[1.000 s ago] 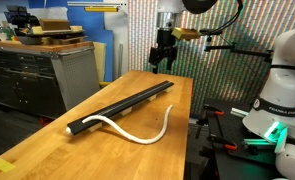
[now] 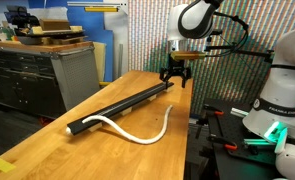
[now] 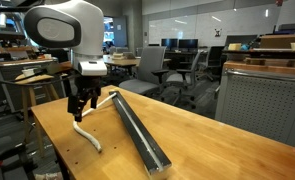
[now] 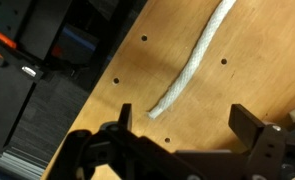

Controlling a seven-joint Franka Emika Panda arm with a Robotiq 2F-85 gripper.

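Observation:
A white rope point(image 2: 137, 134) lies in a curve on the wooden table, with one end resting against a long dark channel point(image 2: 119, 108). In the wrist view the rope point(image 4: 195, 60) runs from the upper edge down to a free end near the middle of the picture. My gripper point(image 2: 175, 80) is above the far part of the table, clear of the surface. Its two black fingers point(image 4: 114, 142) are spread wide in the wrist view, and the gap between them is empty. From the second exterior view, the gripper point(image 3: 85, 112) appears above the rope point(image 3: 85, 134).
The table point(image 2: 62, 155) has much bare wood at its near left. A dark structure with a red part point(image 4: 2, 40) lies beyond the table edge in the wrist view. Chairs and a cabinet point(image 3: 272, 98) stand behind the table.
The arm has come lower and a little to the right in exterior view 1, bringing the gripper nearer the table. The rope and channel have not moved.

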